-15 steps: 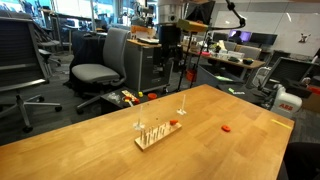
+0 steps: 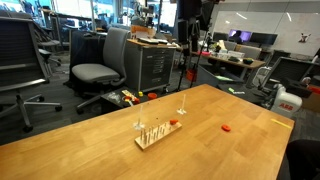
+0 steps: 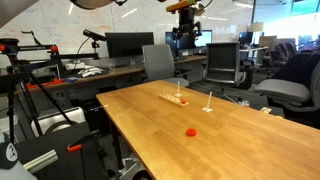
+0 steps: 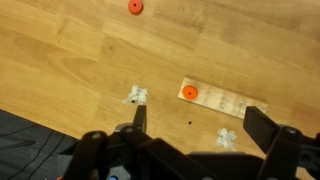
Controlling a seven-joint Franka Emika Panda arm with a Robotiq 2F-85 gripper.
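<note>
A pale wooden block (image 2: 158, 134) with several upright pegs rests on the table, a red ring (image 2: 173, 122) at one end of it. Another red ring (image 3: 191, 132) lies loose on the bare tabletop, showing also at the top of the wrist view. One thin white post (image 2: 182, 106) stands on a small white base on each side of the block. High above the table is my gripper, its fingers (image 4: 139, 115) wide apart. Nothing is held between them; the block appears below, apart from the gripper.
The wooden table (image 3: 235, 155) has wide free room around these pieces. Office chairs (image 2: 99, 73) stand beyond its edge. Dark cables (image 4: 32, 148) run past the table edge in the wrist view. Small colourful items (image 2: 130, 97) sit near the far edge.
In exterior view 1 the arm and gripper have risen, so that the upper part now leaves the frame. The block, rings and posts have stayed where they were.
</note>
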